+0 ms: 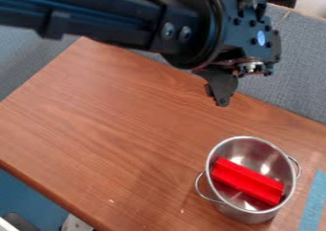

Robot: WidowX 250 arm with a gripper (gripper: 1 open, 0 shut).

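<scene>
A steel pot point(254, 151) with two wire handles stands on the wooden table at the lower right. A red oblong block point(246, 180) lies inside it, tilted diagonally. My gripper point(220, 88) hangs from the dark arm at the top, above and behind the pot and clear of it. Nothing shows held at its dark fingertips; the fingers are partly hidden by the wrist housing.
The wooden table point(102, 130) is bare to the left of the pot. A grey padded surface point(299, 82) runs along the back edge. A light blue strip point(314, 201) lies right of the pot.
</scene>
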